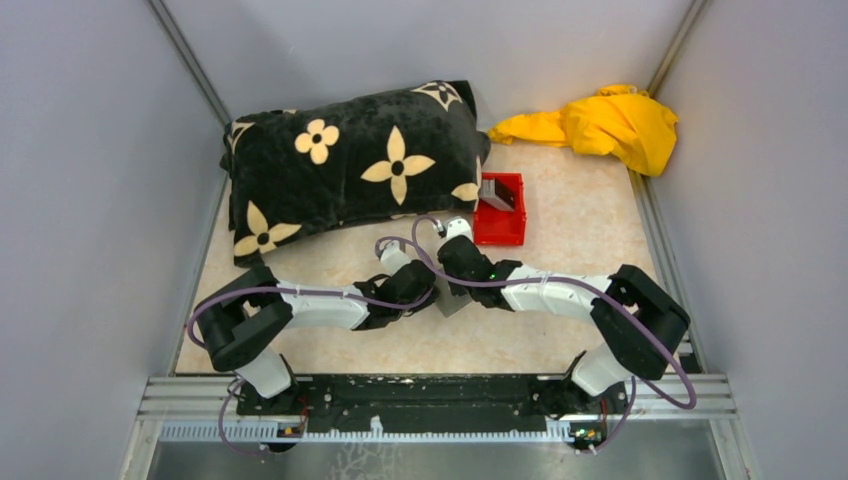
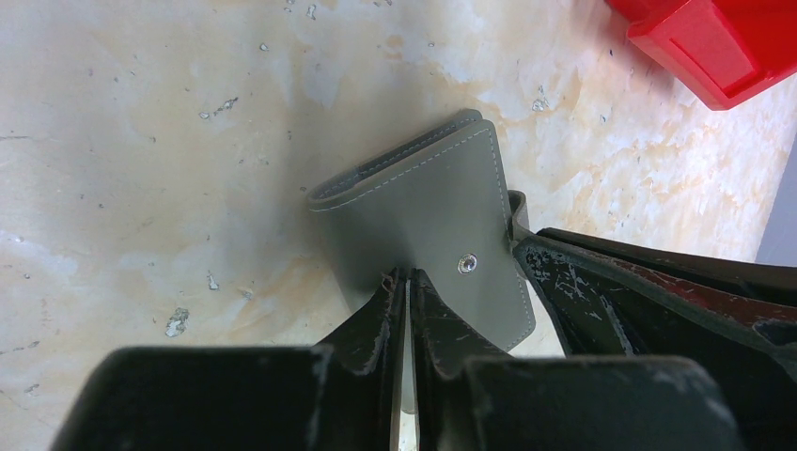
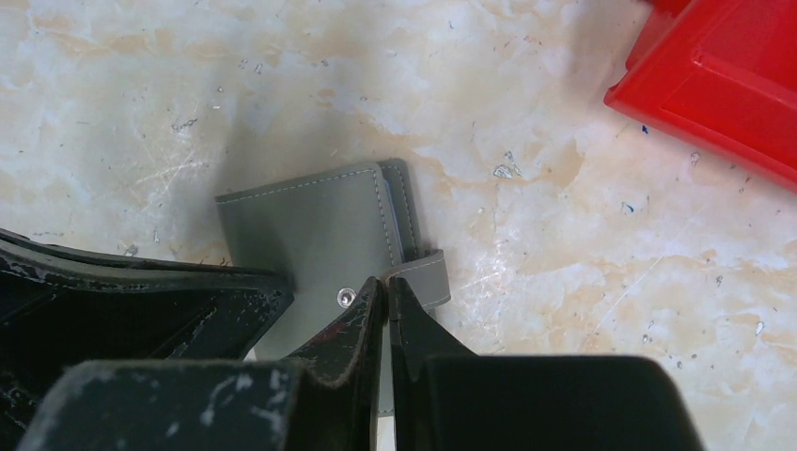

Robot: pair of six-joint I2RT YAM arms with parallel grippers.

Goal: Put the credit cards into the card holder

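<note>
A grey-green card holder (image 2: 423,216) with stitched edges and a snap stud lies on the table between my grippers; from above, both arms mostly cover it. My left gripper is shut over the holder's face. My right gripper has its fingertips at the holder's strap (image 3: 423,272), close together; whether the strap is between them is unclear. In the top view a red box (image 1: 500,232) holds a grey, dark-topped stack (image 1: 495,195), perhaps the cards.
A black patterned cushion (image 1: 350,160) fills the back left. A yellow cloth (image 1: 620,130) lies at the back right. The table (image 1: 590,220) is clear right of the box. Each arm is close beside the other.
</note>
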